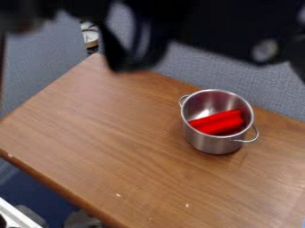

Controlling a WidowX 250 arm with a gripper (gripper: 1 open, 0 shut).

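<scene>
A steel pot (201, 142) with two side handles stands on the right part of the wooden table, holding a red object (222, 121) that lies inside it. My gripper (131, 49) is a dark, blurred shape across the top of the view, higher and nearer the camera than the pot and apart from it. Whether its fingers hold anything cannot be made out.
The wooden table (89, 147) is bare apart from the pot, with open space to its left and front. Grey partitions (42, 71) stand behind the table. A white object (14, 216) shows at the lower left, off the table.
</scene>
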